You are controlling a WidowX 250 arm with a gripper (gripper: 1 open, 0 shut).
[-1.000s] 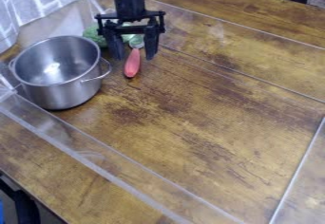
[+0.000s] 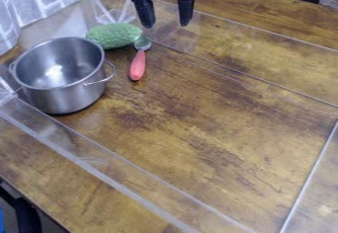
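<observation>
My gripper (image 2: 166, 16) hangs at the top of the view, its two black fingers apart with nothing between them. Below and left of it lie a green, knobbly vegetable-like object (image 2: 113, 37) and a spoon or similar utensil with a pink handle (image 2: 137, 65) on the wooden table. A steel pot (image 2: 65, 91) with two side handles stands at the left.
The wooden table (image 2: 224, 118) is clear across the middle and right. Transparent strips run along the front left and right of the surface. A pale wall or curtain backs the left corner.
My gripper has risen up and slightly right, away from the green object and the pink-handled utensil, which lie where they were.
</observation>
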